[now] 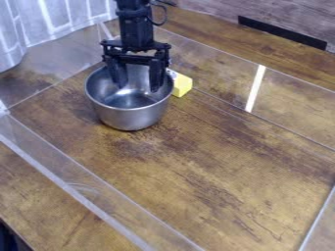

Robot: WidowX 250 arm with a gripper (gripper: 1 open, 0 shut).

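My gripper [135, 67] is open, its black fingers spread at the rim and over the inside of a steel bowl [128, 110], which rests on the wooden table. A small yellow block [182, 87] sits just right of the bowl, partly behind it and the gripper. Whether the fingertips touch the bowl I cannot tell.
The wooden tabletop [222, 176] is mostly clear to the right and in front. Clear panels or edges run along the left and right sides. A pale strip lies on the right of the table.
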